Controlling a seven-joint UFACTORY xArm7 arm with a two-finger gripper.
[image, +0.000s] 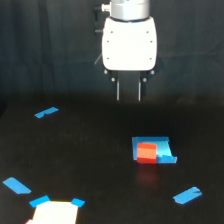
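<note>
My gripper (128, 98) hangs high above the black table near the top middle of the view. Its two thin fingers point straight down and stand apart, and the gap between them is empty. Well below it and a little to the right, a small red block (147, 150) sits on a blue taped patch (151, 143). The gripper touches nothing.
Blue tape strips mark the table: one (46, 112) far left, one (16, 186) near left, another (187, 195) near right. A pale, overexposed object (55, 213) is cut off by the bottom edge. The middle of the table is clear.
</note>
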